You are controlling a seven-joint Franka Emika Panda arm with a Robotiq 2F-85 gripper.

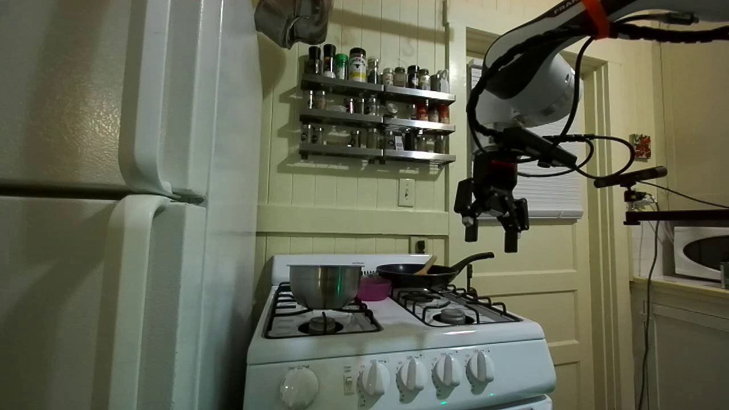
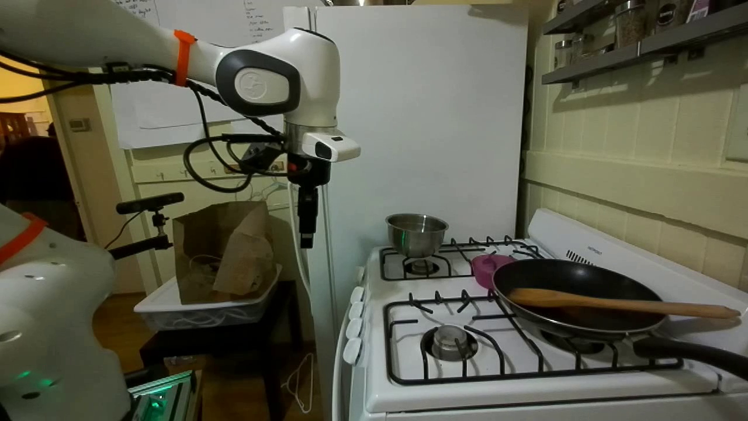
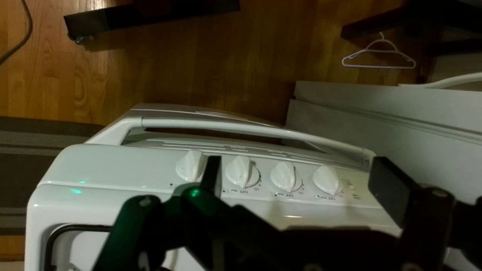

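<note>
High above the front of the white stove, my gripper (image 1: 491,245) points downward with its fingers open and nothing between them. In the wrist view its two fingers (image 3: 392,192) stand wide apart over the stove's knob panel. A steel pot (image 2: 417,236) stands on the back-left part of the stove as exterior view 2 shows it, beside the fridge. A black frying pan (image 2: 585,280) sits on the burners nearer the wall, with a wooden spatula (image 2: 603,302) lying across it. Between pot and pan is a pink bowl (image 2: 488,268).
The fridge (image 1: 229,205) rises close by the stove. Spice shelves (image 1: 379,119) hang on the wall behind. The pan's handle (image 2: 701,353) sticks out past the stove's side. Along the stove's front run several knobs (image 3: 241,171) and the oven handle (image 3: 235,126). One front burner (image 2: 450,342) is bare.
</note>
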